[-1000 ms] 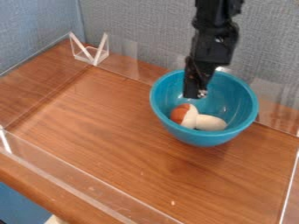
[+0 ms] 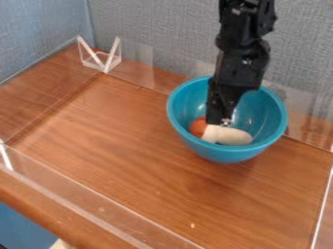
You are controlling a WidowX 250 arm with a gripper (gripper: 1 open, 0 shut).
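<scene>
A teal bowl point(image 2: 235, 149) sits on the wooden table point(image 2: 124, 165) at centre right. In it lie a pale elongated object point(image 2: 228, 136) and an orange-red round object point(image 2: 198, 127). My dark gripper point(image 2: 227, 119) reaches down from the top into the bowl, its tip low, just above the pale object. The tip is small and dark; nothing shows held in it, and it looks shut.
A clear plastic stand point(image 2: 99, 59) stands at the back left against grey padded walls. The left and front of the table are clear.
My gripper has moved down deeper into the bowl, toward the pale object.
</scene>
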